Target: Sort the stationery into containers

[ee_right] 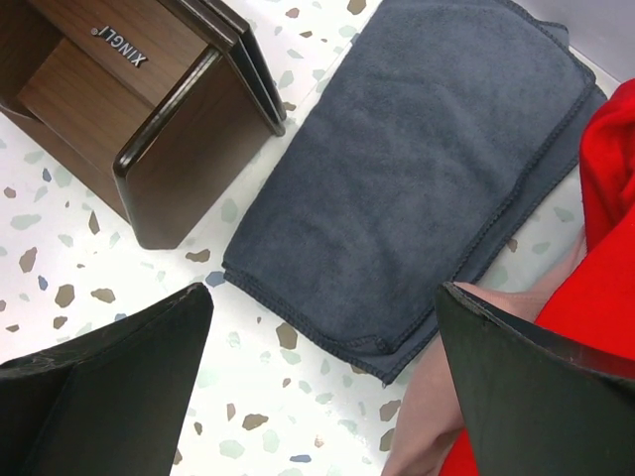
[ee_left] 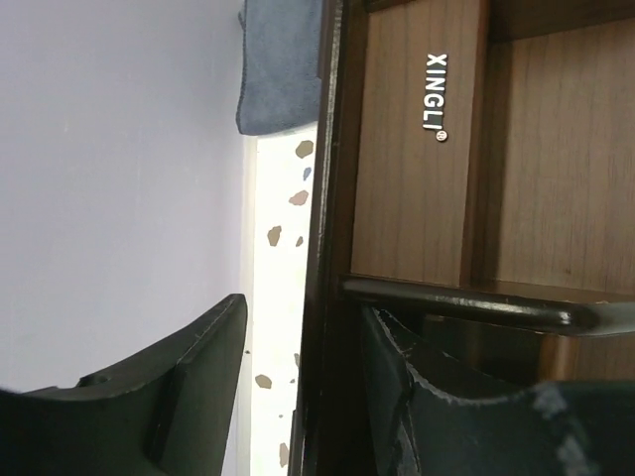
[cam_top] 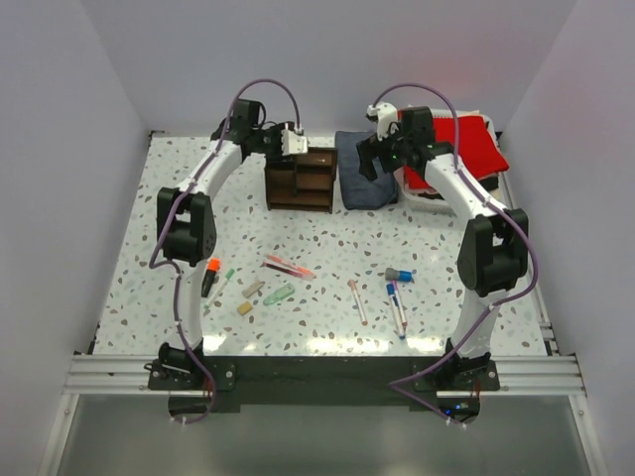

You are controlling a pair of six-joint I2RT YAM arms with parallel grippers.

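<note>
The brown wooden organizer (cam_top: 301, 193) sits at the back, its open compartments facing up. At its rear left my left gripper straddles one dark wall, fingers apart, with a strip of table showing between the left finger and the wall. My right gripper is open and empty above the grey cloth (ee_right: 397, 169). On the table lie red and dark pens (cam_top: 288, 267), a black marker with orange cap (cam_top: 209, 278), a green pen (cam_top: 225, 283), a green item (cam_top: 279, 295), an eraser (cam_top: 244, 308), a blue item (cam_top: 399, 275) and several pens (cam_top: 396, 309).
A white basket (cam_top: 427, 204) with red cloth (cam_top: 481, 149) stands at the back right, beside the grey cloth. A pale stick (cam_top: 357, 301) lies front centre. The table between the organizer and the pens is clear.
</note>
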